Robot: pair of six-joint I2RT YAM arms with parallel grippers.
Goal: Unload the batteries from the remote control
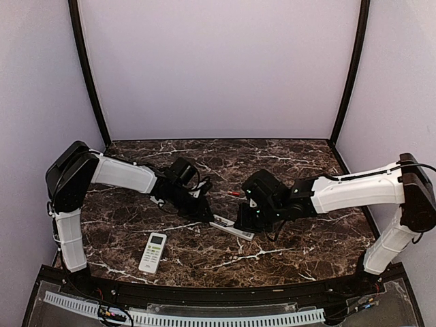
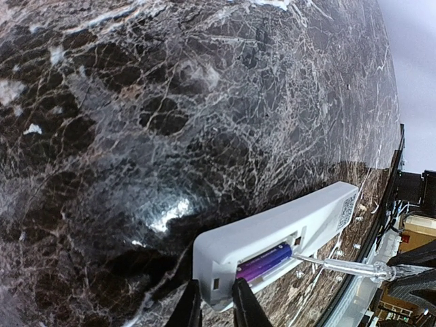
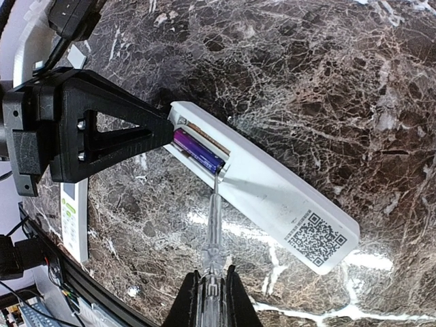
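The white remote [image 3: 272,191] lies face down, its compartment holding a purple-blue battery [image 3: 197,151]. My left gripper is at the remote's compartment end, its fingertips against that end; how far they are parted is hard to tell. My right gripper is shut on a clear-handled screwdriver [image 3: 213,231], whose thin tip rests at the battery's end in the compartment, as both wrist views show.
A second white remote [image 1: 152,253] lies face up at the front left. A small red object [image 1: 234,193] lies between the arms, behind the face-down remote. The marble table [image 1: 204,266] is otherwise largely clear around the remote.
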